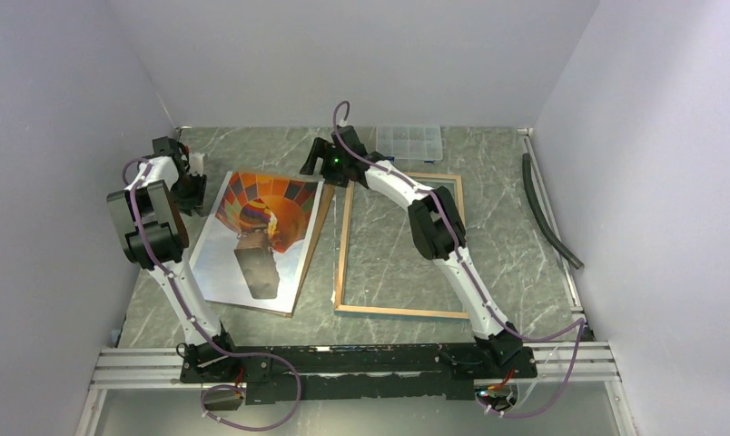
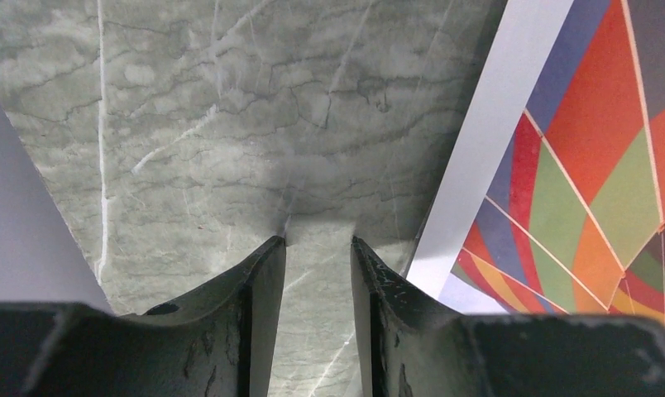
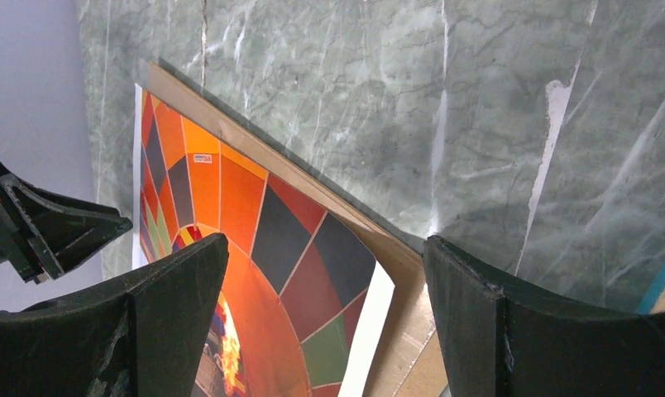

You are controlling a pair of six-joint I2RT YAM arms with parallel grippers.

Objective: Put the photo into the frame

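A hot-air-balloon photo (image 1: pixel 257 227) with a white border lies on a brown backing board (image 1: pixel 318 232), whose edge shows along the photo's right and far sides. To its right, the light wooden frame (image 1: pixel 341 272) rests on the table, with table surface visible inside it. My left gripper stands partly open beside the photo's far left edge, bare tabletop between its fingertips. Over the far right corner of photo and board is my right gripper, wide open; that corner lies between its fingers as the right wrist view sees it, not gripped.
A clear plastic box (image 1: pixel 409 143) stands at the back beyond the frame. Along the right wall lies a dark tube (image 1: pixel 545 213). Side walls and a back wall close in the table (image 1: pixel 511 245); its right strip has a dark tube on it.
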